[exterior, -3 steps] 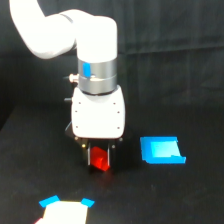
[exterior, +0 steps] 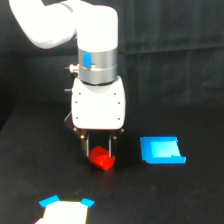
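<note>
A small red block [exterior: 101,158] rests on the black table, below the white arm, and looks turned at an angle. My gripper [exterior: 98,151] points straight down over it, with its two dark fingers spread apart, one towards each side of the block. The fingertips reach about the block's upper part; whether either one touches it is too small to tell. The fingers look open.
To the right lies a flat light-blue square edged with blue tape [exterior: 162,139]. A pale sheet [exterior: 65,213] with blue tape at its corners is cut off by the bottom edge. Dark cloth hangs behind; the table's right front is clear.
My gripper has risen a little. The red block has stayed low, has shifted slightly to the right and looks turned.
</note>
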